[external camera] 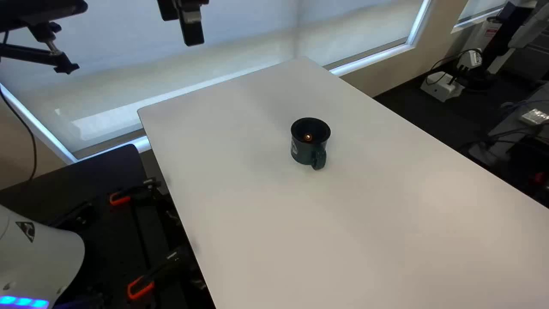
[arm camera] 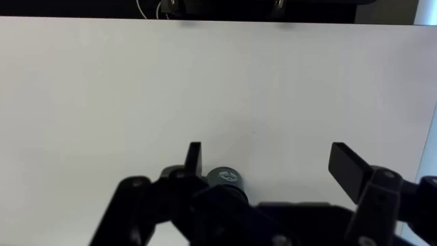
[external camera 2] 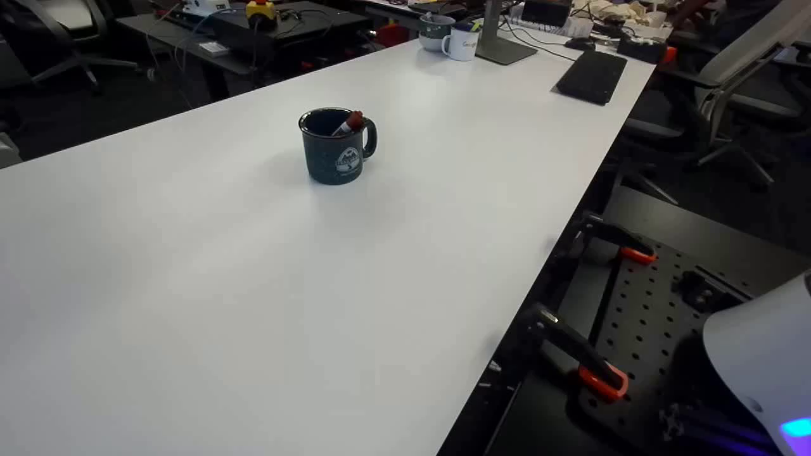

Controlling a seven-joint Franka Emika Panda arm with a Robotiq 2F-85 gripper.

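A dark green mug (external camera: pixel 303 151) stands upright on the white table, with its handle toward the near right in exterior view 1. Inside that mug (external camera 2: pixel 328 161), a marker (external camera 2: pixel 353 121) with a red-brown cap leans against the rim near the handle; its lower part is hidden. High above the tabletop, my gripper (external camera: pixel 130 52) is open, its fingers wide apart. Seen from the wrist, the mug (arm camera: pixel 225 177) shows between the gripper's fingertips, far below, partly covered by the gripper body. Exterior view 2 does not include the gripper.
Most of the white table (external camera 2: pixel 251 304) is clear around the mug. At its far end stand a white mug (external camera 2: pixel 461 44), another cup (external camera 2: pixel 434 31), a monitor stand (external camera 2: pixel 502 52) and a black keyboard (external camera 2: pixel 593 76). Clamps (external camera 2: pixel 604 384) with orange parts sit beside the table edge.
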